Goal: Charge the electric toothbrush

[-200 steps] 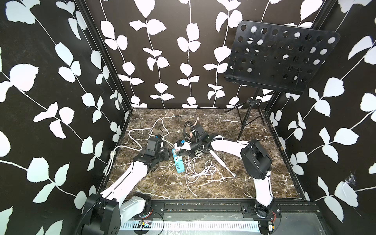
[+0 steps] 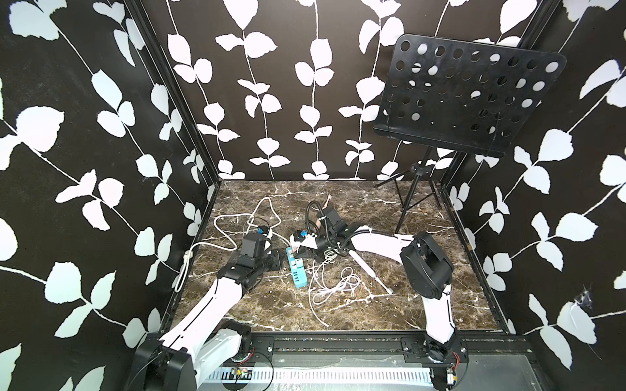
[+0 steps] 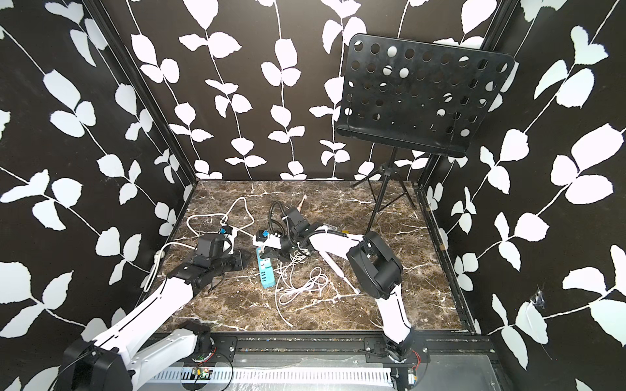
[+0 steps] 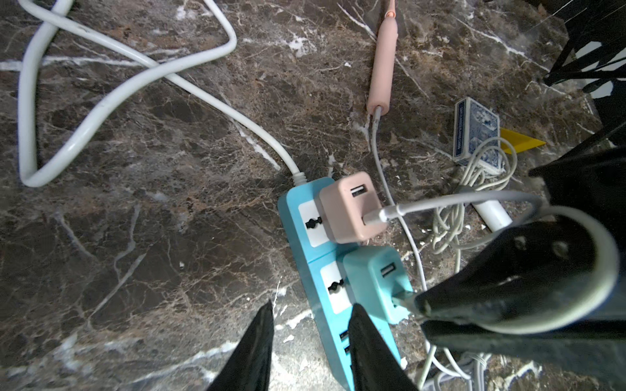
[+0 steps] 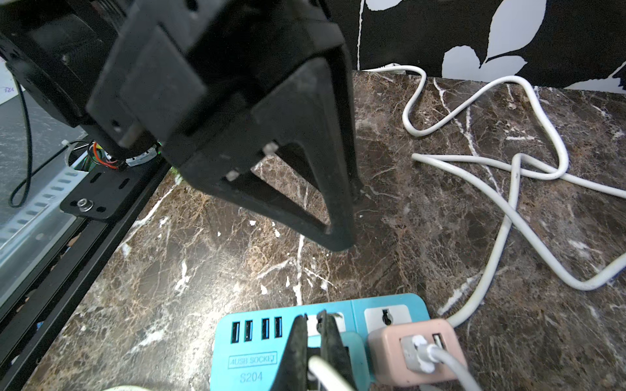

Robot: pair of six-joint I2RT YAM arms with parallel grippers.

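A blue power strip (image 4: 318,286) carries a pink charger (image 4: 345,205) and a teal charger (image 4: 371,277), each with a white cable. Behind it lies a pink electric toothbrush (image 4: 382,65) with a cable from its base. My left gripper hangs left of and above the strip, fingers apart, nothing between them. My right gripper is over the teal charger, shut at the white cable there; whether it grips that cable is hard to tell.
A card box (image 4: 476,130) and coiled cables (image 4: 450,218) lie right of the strip. A black music stand (image 2: 469,91) stands at the back right. The table's left middle is clear apart from loose white cable.
The right arm has not visibly moved.
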